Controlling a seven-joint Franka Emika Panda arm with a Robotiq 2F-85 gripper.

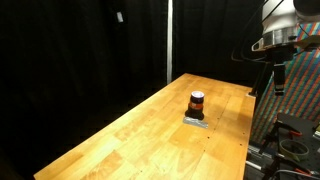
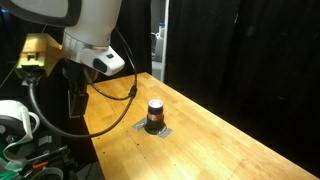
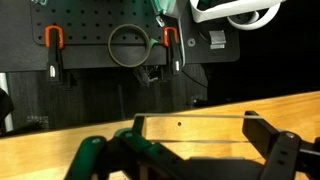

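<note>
A small dark jar (image 1: 196, 103) with an orange-brown band and a pale lid stands upright on the wooden table. The exterior views show the jar (image 2: 155, 117) near the middle of the tabletop. Silvery flat strips (image 1: 195, 122) lie at its base. High beyond the table's end, well apart from the jar, hangs my gripper (image 1: 280, 82), pointing down. In the wrist view the gripper is open, its two black fingers (image 3: 130, 148) far apart with nothing between them. The jar is out of the wrist view.
Below the gripper, a perforated base plate (image 3: 112, 25), orange-tipped clamps, a ring and cables lie off the table's edge. Most of the wooden tabletop (image 1: 130, 140) is clear. A black curtain (image 1: 80, 70) stands behind it.
</note>
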